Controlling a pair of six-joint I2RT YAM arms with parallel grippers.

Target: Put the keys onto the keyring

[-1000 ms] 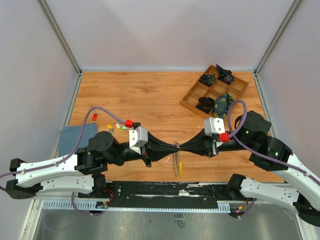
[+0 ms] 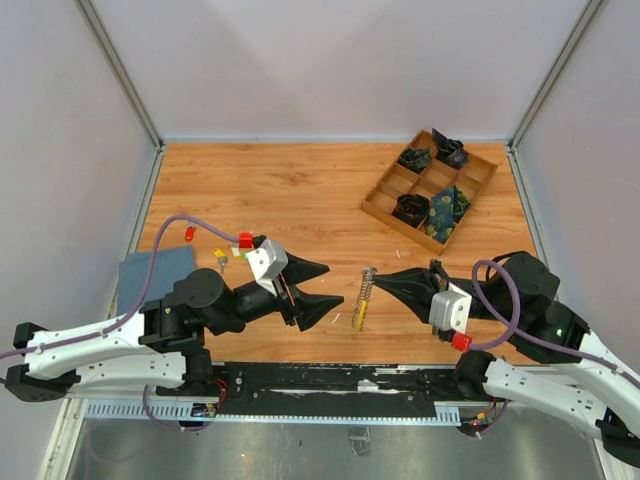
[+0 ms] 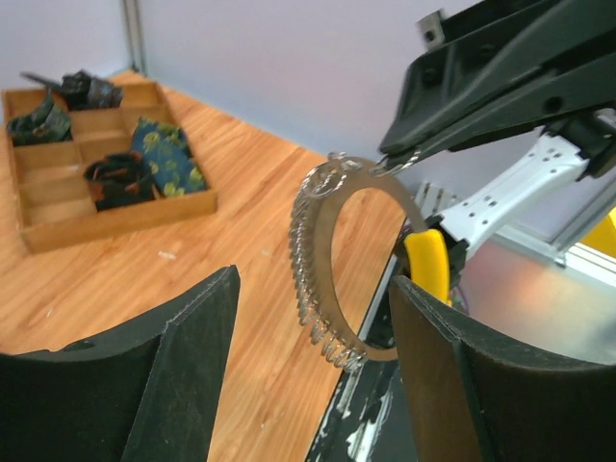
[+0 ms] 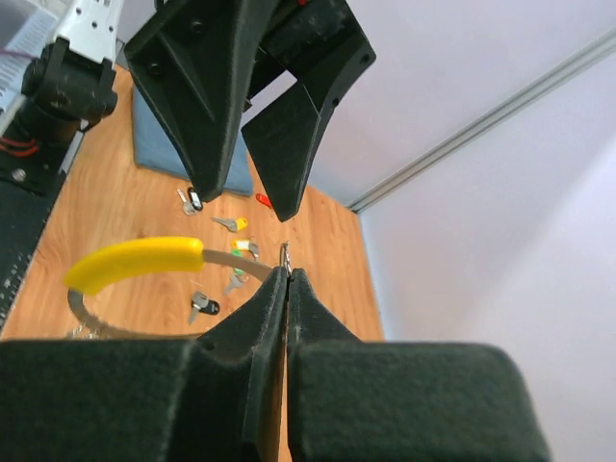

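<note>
My right gripper (image 2: 376, 281) is shut on the keyring (image 2: 361, 303), gripping its upper end. In the left wrist view this keyring (image 3: 318, 250) hangs as a loop of tan band, partly wound with a metal coil and carrying a yellow sleeve (image 3: 427, 263). Facing it, my left gripper (image 2: 333, 283) stands open with nothing in its grasp; the loop appears beyond its fingers (image 3: 183, 356). Several loose keys lie on the table in the right wrist view, among them a yellow-headed key (image 4: 232, 224), a green one (image 4: 235, 279) and a black-headed one (image 4: 203, 306).
A wooden tray (image 2: 384, 209) with compartments holding dark cloth-like items stands at the back right. At the left lies a blue-grey mat (image 2: 157, 272), near a red item (image 2: 190, 233). The table's back middle is bare.
My left gripper has opened and drawn back left from the keyring, where its tips met the right gripper's. The right gripper has turned and shifted slightly right, and the keyring now hangs at a slant.
</note>
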